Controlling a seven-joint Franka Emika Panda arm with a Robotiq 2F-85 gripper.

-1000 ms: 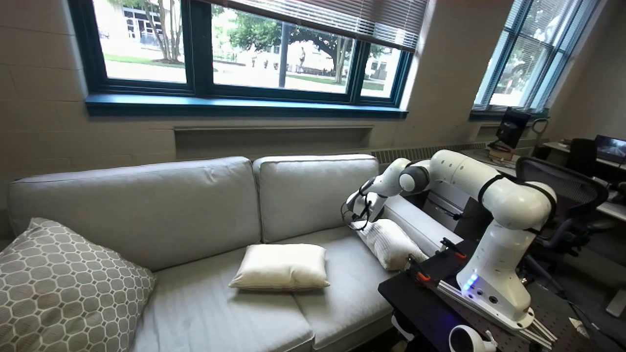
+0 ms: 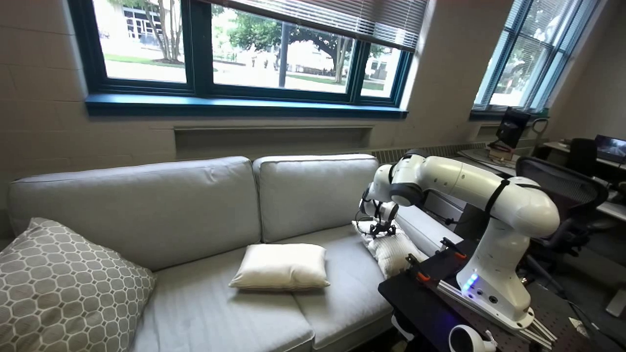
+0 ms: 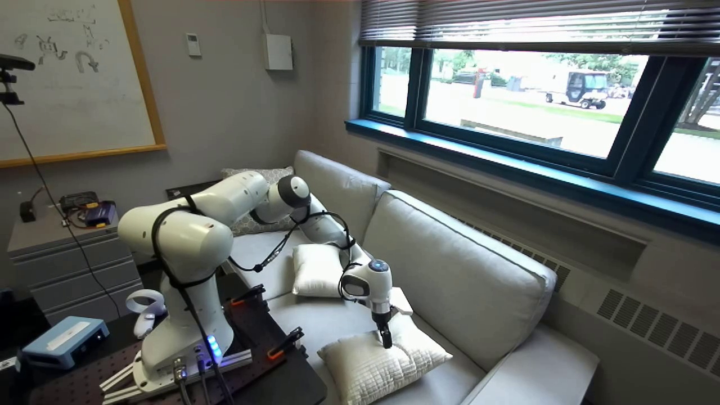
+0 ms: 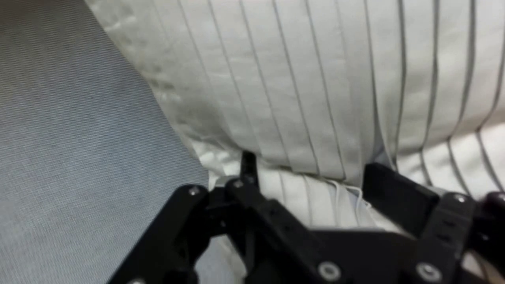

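Note:
The white striped pillow (image 3: 388, 368) lies on the sofa seat near the armrest. My gripper (image 3: 385, 336) points down into it, and the pillow's surface is dented there. Up close in the wrist view, the two black fingers (image 4: 388, 189) stand well apart. Creased pillow fabric (image 4: 288, 94) bulges up in front of and between them, and the tips sink partly into it. Whether both pads press on the cloth is not clear. A plain cream pillow (image 2: 280, 267) rests alone on the middle of the seat.
A patterned grey pillow (image 2: 70, 287) leans at the sofa's left end. The sofa backrest (image 2: 317, 193) rises behind the seat, and the armrest (image 3: 553, 364) borders the striped pillow. Orange-and-black clamps (image 2: 417, 269) sit along the edge of my base table.
My gripper has moved rightward in exterior view 1, from the far-left end of the striped pillow to above its upper part, and the wrist now points more steeply down. The cream pillow has not moved.

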